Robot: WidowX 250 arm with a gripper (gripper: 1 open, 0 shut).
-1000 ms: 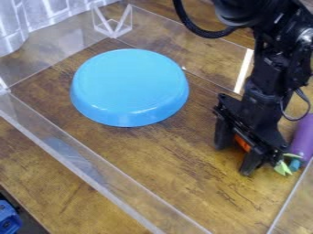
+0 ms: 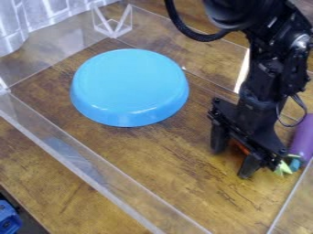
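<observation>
The black gripper [image 2: 244, 146] is lowered onto the wooden board at the right, its fingers around a small orange object [image 2: 244, 146] that is mostly hidden. A purple cylindrical thing [image 2: 302, 137] lies just right of it, with a small green and yellow piece [image 2: 286, 166] beside the fingertips. Whether the fingers are shut on the orange object is unclear.
An upturned blue bowl or plate [image 2: 130, 84] sits at the upper left. Clear plastic walls [image 2: 49, 137] border the board on the left. A pale strip [image 2: 239, 69] lies behind the arm. The board's middle and front are bare.
The gripper has shifted slightly to the left over the last second; the objects round it look nearly unchanged.
</observation>
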